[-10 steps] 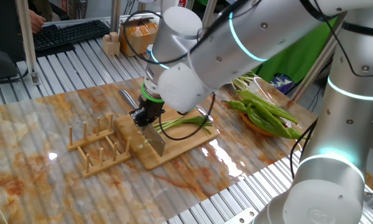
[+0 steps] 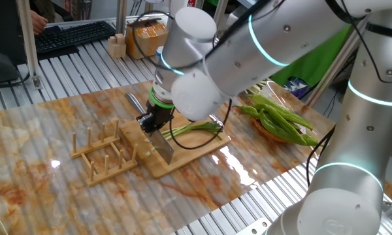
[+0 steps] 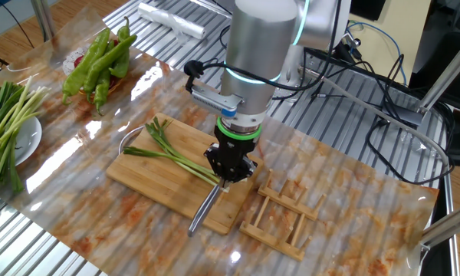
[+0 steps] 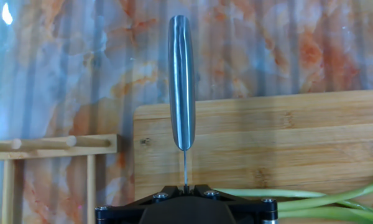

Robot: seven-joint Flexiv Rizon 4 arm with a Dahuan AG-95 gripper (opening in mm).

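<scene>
My gripper is shut on a metal cleaver, pinching the top of its blade near the handle. The cleaver's silver handle point(image 4: 182, 81) sticks out away from the fingers in the wrist view, over the board's edge. In exterior view 1 the broad blade point(image 2: 161, 147) hangs below the gripper, its lower edge at or close to the cutting board point(image 2: 158, 168). Green onions point(image 3: 176, 156) lie along the board, their pale ends beside the blade. A few small pale cut pieces point(image 2: 149, 149) seem to lie near the blade. Whether the edge touches the board I cannot tell.
A wooden peg rack point(image 2: 111, 173) stands close beside the board. A basket of green peppers point(image 2: 277, 121) sits past the board's other end. More green onions point(image 3: 8, 138) rest on a white plate point(image 3: 29, 138). The marbled table is bare in front of the rack.
The arm's upper links and hanging cable have shifted slightly to the right. The gripper still holds the cleaver at nearly the same place over the board.
</scene>
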